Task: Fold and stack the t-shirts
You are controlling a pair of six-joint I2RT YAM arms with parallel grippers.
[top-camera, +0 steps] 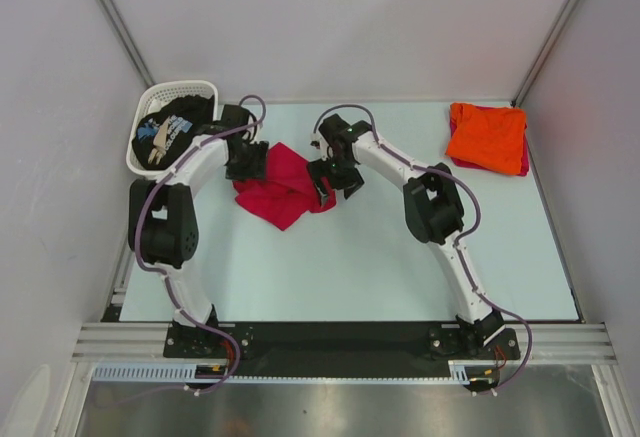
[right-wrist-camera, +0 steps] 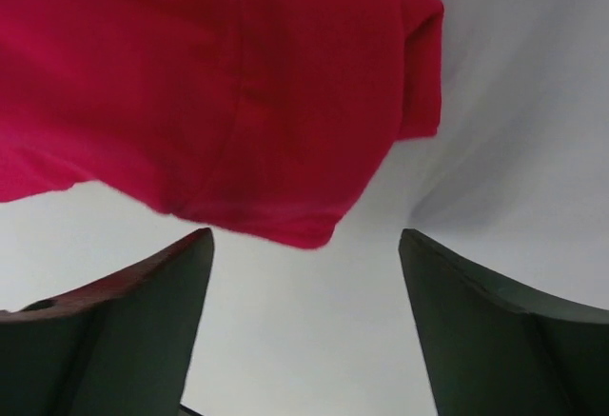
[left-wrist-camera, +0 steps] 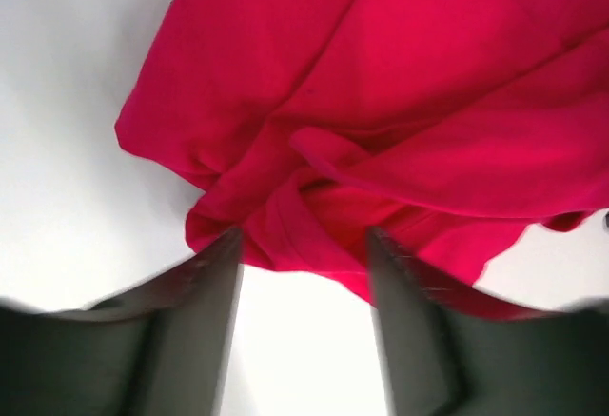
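A crumpled red t-shirt [top-camera: 285, 192] lies in the middle left of the white table. My left gripper [top-camera: 246, 162] is over its left side; in the left wrist view its blurred fingers [left-wrist-camera: 190, 330] are apart, with loose folds between and beyond them. My right gripper [top-camera: 335, 177] is over the shirt's right end; in the right wrist view its fingers [right-wrist-camera: 495, 340] are apart, just short of a red corner [right-wrist-camera: 314, 216]. A neat stack with an orange shirt [top-camera: 485, 134] on top lies at the back right.
A white basket [top-camera: 205, 92] of dark cloth stands at the back left, beside the left arm. The front and centre right of the table [top-camera: 400, 277] are clear.
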